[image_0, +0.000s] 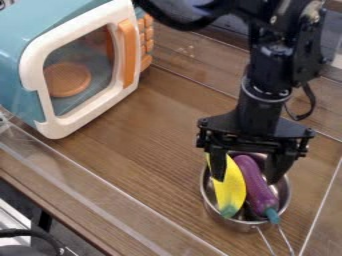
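A metal pot (214, 205) with wire handle holds a yellow banana (230, 191) on the left and a purple eggplant (254, 190) on the right. My black gripper (246, 166) is open over the pot, its fingers low around the upper ends of the two items, partly hiding them.
A toy microwave (63, 45) in light blue and white, with an orange disc inside, stands at the upper left. The wooden counter (127, 150) is clear between it and the pot. A dark cable (27, 234) lies at the lower left edge.
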